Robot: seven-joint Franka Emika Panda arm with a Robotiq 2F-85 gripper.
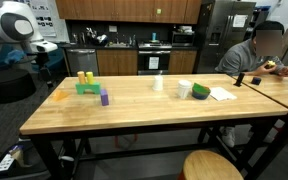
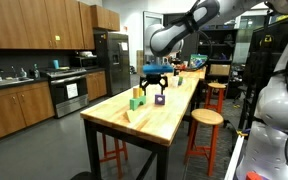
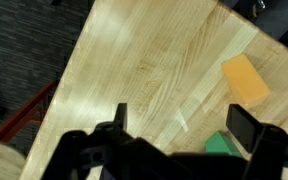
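Observation:
My gripper is open, its two dark fingers wide apart with only bare tabletop between them. In exterior view 1 the gripper (image 1: 46, 58) hangs above the table's left end. An orange block (image 3: 246, 80) lies flat on the wood, just above the right finger in the wrist view. Part of a green block (image 3: 222, 144) shows beside the right finger. From the front, the green block (image 1: 88, 89) has yellow pieces (image 1: 85, 77) upright on it. A purple block (image 1: 105, 97) stands apart to their right.
A white container (image 1: 158, 82), a white cup (image 1: 184, 89), a green bowl (image 1: 200, 91) and a white sheet (image 1: 222, 93) occupy the table's right half. The middle front of the tabletop (image 1: 149, 112) is clear. A person sits beyond the right end.

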